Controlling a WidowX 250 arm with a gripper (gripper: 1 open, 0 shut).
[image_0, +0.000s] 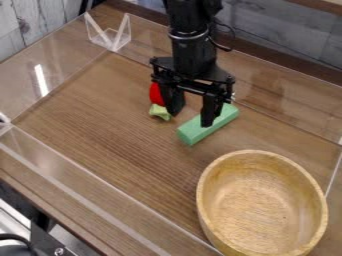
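Observation:
My black gripper (190, 102) hangs in the upper middle, its fingers spread apart over the left end of a green bar (210, 124) that lies on the wooden table. Behind the left fingers, a red object (156, 93) is partly hidden, with a small light-green piece (160, 112) below it. I cannot tell whether anything sits between the fingers.
A large tan bowl (261, 241) fills the lower right. The wooden table (80, 140) is clear at left and lower left. A translucent white object (110, 35) stands at the back left, near the table's edge.

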